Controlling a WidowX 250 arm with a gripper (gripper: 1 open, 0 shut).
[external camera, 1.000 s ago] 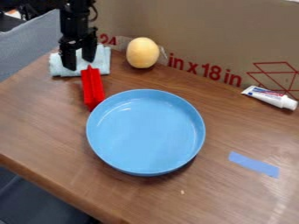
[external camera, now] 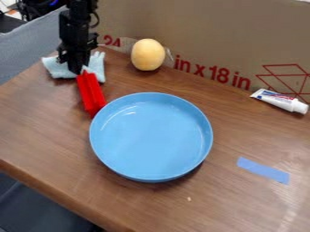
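My gripper point(external camera: 78, 63) is low over a pale blue-white folded cloth point(external camera: 60, 68) at the back left of the table, just behind the upper end of a red object point(external camera: 91, 92). I cannot tell whether its fingers are open or shut, or whether anything is between them. The red object lies beside the left rim of a blue plate point(external camera: 150, 106).
A yellow oval object point(external camera: 148, 54) stands by the cardboard at the back. A toothpaste tube point(external camera: 280, 101) lies at the back right. Blue tape point(external camera: 264, 170) is on the table. The front and right of the wooden table are mostly clear.
My gripper dipped slightly. The red object and cloth have shifted slightly to the left; the plate looks almost unchanged.
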